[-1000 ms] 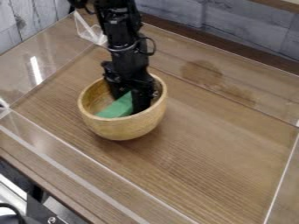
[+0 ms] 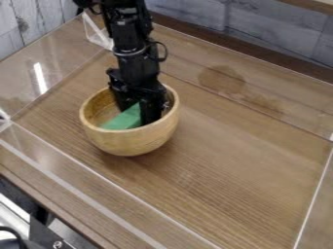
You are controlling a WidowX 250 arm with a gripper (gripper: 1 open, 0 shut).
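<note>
A yellow-tan bowl (image 2: 129, 140) stands on the wooden table (image 2: 235, 170), left of centre. A green object (image 2: 125, 118) lies inside it, tilted. My black gripper (image 2: 138, 109) reaches down from the top into the bowl, over and beside the green object. Its fingertips are dark and partly hidden in the bowl, so what exactly sits between them is unclear.
The table is clear to the right and in front of the bowl. A pale strip runs along the table's left side. A dark object (image 2: 11, 238) sits at the lower left corner, and a raised wooden edge runs along the top right.
My arm and the bowl have shifted a little to the left, with the green object staying inside the bowl.
</note>
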